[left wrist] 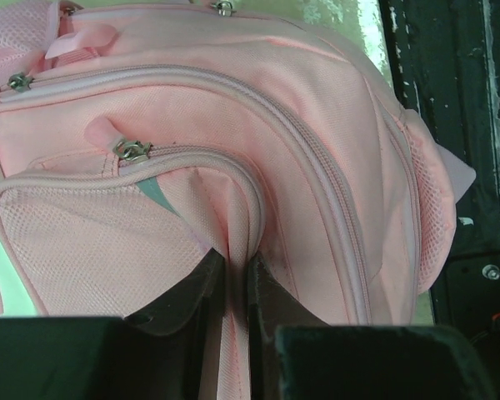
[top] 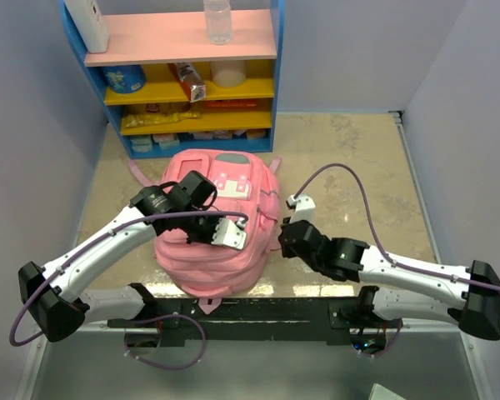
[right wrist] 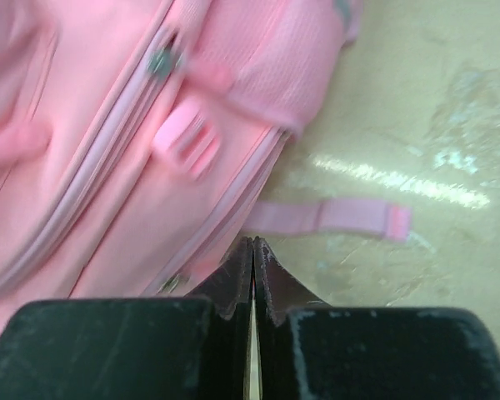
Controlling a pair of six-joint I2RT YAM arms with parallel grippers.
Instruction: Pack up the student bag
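The pink backpack [top: 221,271] lies flat on the table, its front face up. In the left wrist view, my left gripper is shut on a pinched fold of the bag's front pocket fabric [left wrist: 237,208], near the piped pocket edge. A metal zipper pull [left wrist: 133,150] sits just beyond the fold. My right gripper is shut with nothing visible between its fingers, low beside the bag's right side. Past its tips, a pale pink strap [right wrist: 350,216] lies on the table. Side zippers and a mesh pocket [right wrist: 275,71] show there too, somewhat blurred.
Behind the bag stands a blue shelf unit [top: 279,50] with a bottle [top: 218,21], a blue can [top: 125,78] and snack packets [top: 188,82]. The tabletop [top: 350,183] to the right is bare. A dark rail [top: 258,310] runs along the front edge.
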